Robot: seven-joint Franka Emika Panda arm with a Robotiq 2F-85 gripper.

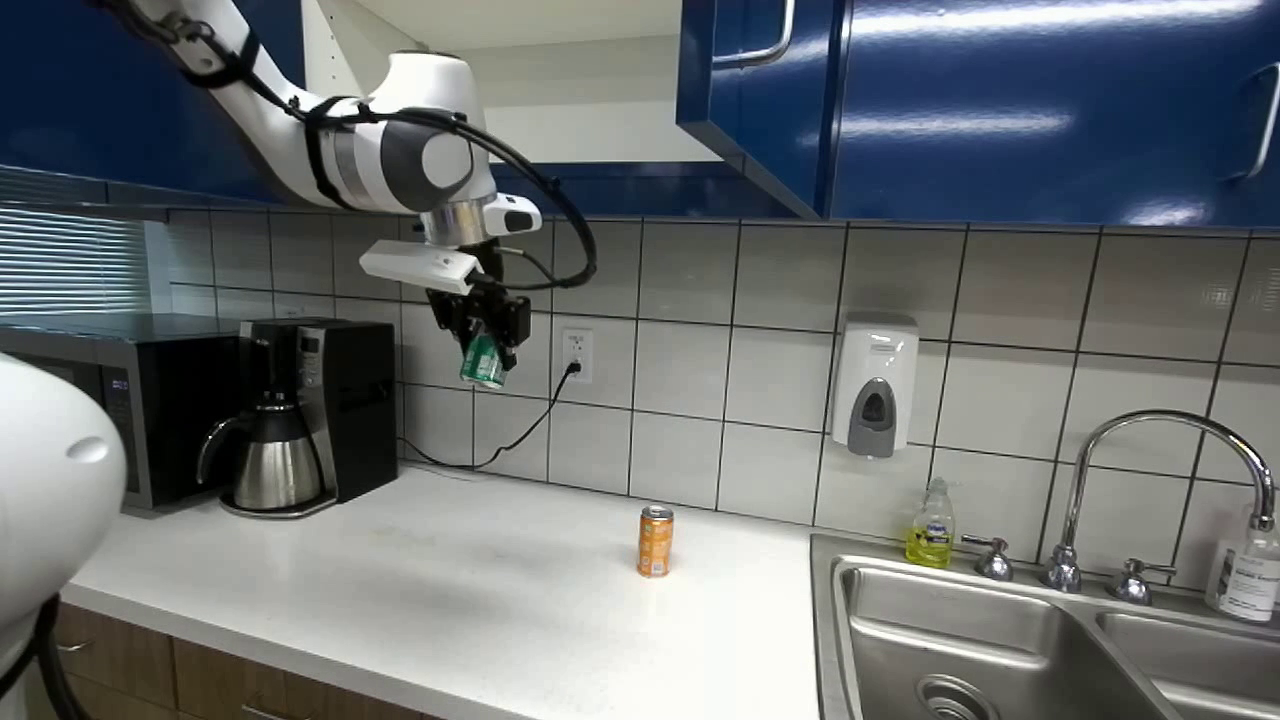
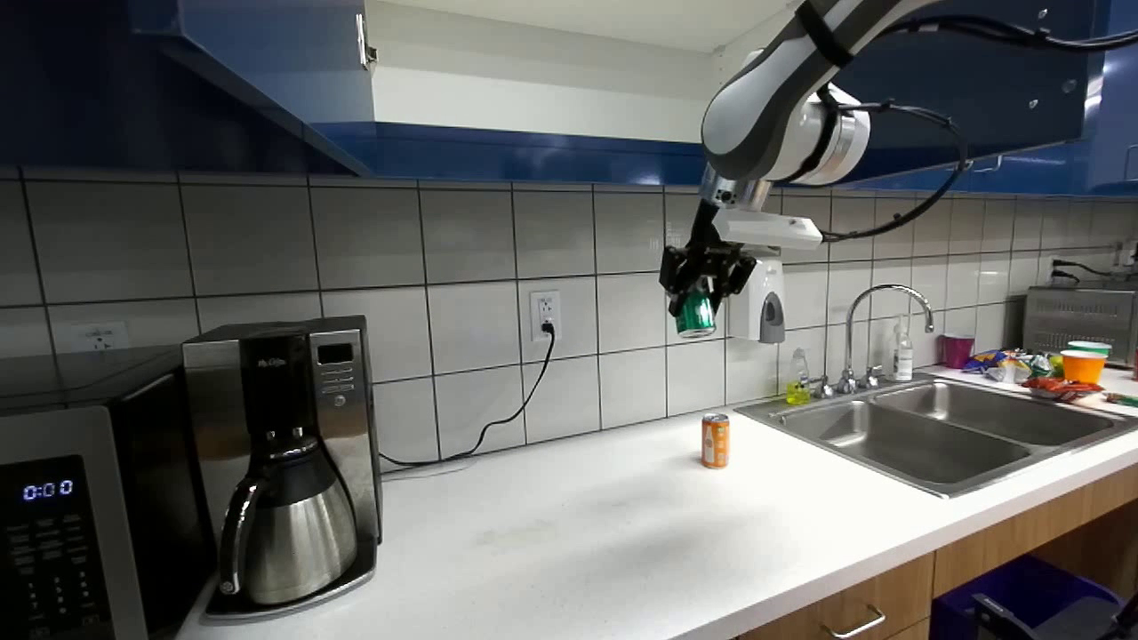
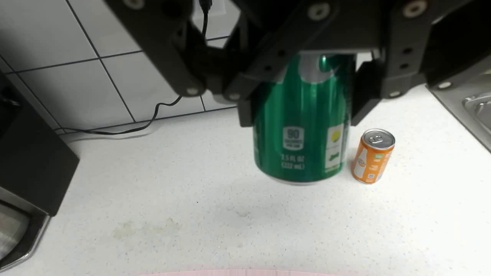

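Observation:
A green can [image 3: 301, 124] hangs upright in the wrist view, my gripper shut on its sides. Both exterior views have this can [image 1: 483, 360] in the air, well above the white counter [image 1: 360, 576], its upper part hidden by the gripper's black fingers. An orange can [image 1: 655, 541] stands upright on the counter, a short way left of the sink. From the wrist, the orange can [image 3: 373, 156] appears lower down and to the right of the green one, clear of it.
A coffee maker [image 2: 293, 459] and a microwave [image 2: 75, 501] occupy the counter's left end. To the right lies the steel sink [image 1: 960, 624] with its faucet [image 1: 1080, 480]. Overhead, a blue cabinet door [image 1: 768, 108] stands open. Most of the counter's middle is bare.

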